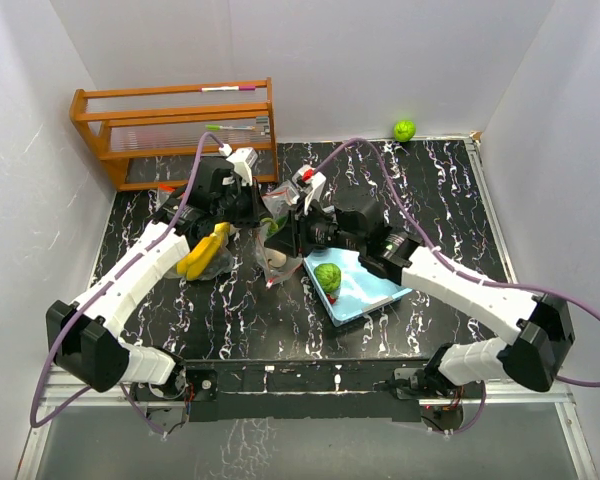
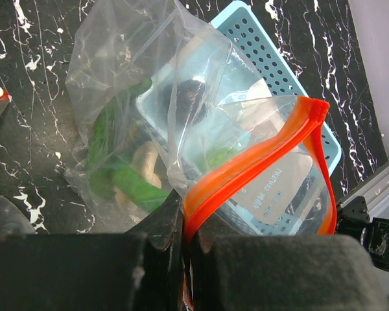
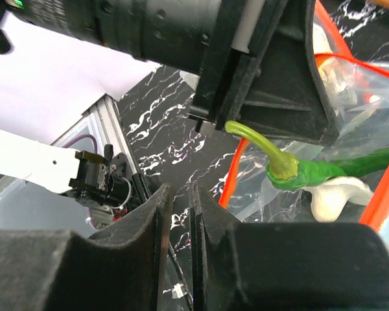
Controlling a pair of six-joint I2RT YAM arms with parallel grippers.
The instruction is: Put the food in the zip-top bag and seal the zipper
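Note:
A clear zip bag [image 2: 129, 78] with an orange zipper rim [image 2: 246, 165] hangs from my left gripper, which is shut on that rim. The mouth gapes on the right. Inside lie a green pepper [image 3: 311, 175], its stem sticking up near the rim, and a whitish mushroom-like piece [image 3: 337, 199]. My right gripper is at the bag's mouth, close to the left one. A narrow gap shows between its fingertips; no object is visible there. From above, my right gripper [image 1: 283, 240] hides part of the bag.
A pale blue basket [image 1: 370, 292] stands right of the bag, holding a green cabbage-like ball [image 1: 328, 277]. Yellow bananas [image 1: 202, 256] lie left, under the left arm. A wooden rack [image 1: 180, 115] stands behind; another green ball [image 1: 404, 130] is far right. The front counter is clear.

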